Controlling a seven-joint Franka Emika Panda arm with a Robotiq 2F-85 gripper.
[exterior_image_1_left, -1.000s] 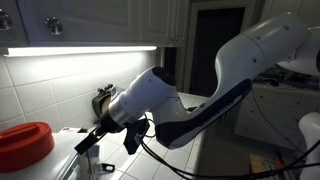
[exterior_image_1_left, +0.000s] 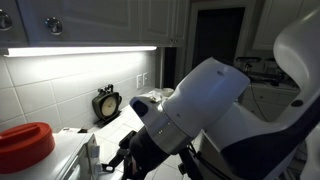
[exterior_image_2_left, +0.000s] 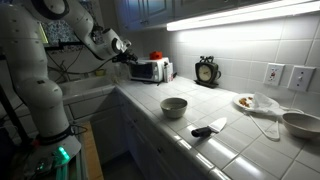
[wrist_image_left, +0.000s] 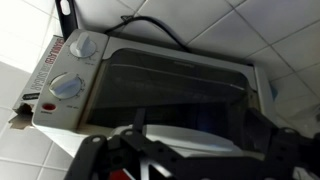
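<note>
A white toaster oven (exterior_image_2_left: 152, 69) stands on the far end of the counter in the second exterior view. In the wrist view its dark glass door (wrist_image_left: 165, 85) fills the middle, with two round knobs (wrist_image_left: 67, 86) on the panel at left. My gripper is open in front of the door, with nothing visible between its fingers. Whether a fingertip touches the door cannot be told. In the first exterior view the arm (exterior_image_1_left: 200, 105) crosses in front, and the oven (exterior_image_1_left: 72, 158) shows only in part.
A red lidded pot (exterior_image_1_left: 25, 147) rests on the oven. Farther along the counter (exterior_image_2_left: 150, 96) are a black clock-like item (exterior_image_2_left: 207, 71), a grey bowl (exterior_image_2_left: 173, 107), a knife (exterior_image_2_left: 209, 128), a plate of food (exterior_image_2_left: 250, 103) and another bowl (exterior_image_2_left: 302, 124).
The arm has swung toward the first exterior camera and now looms larger. The pot and oven appear unmoved.
</note>
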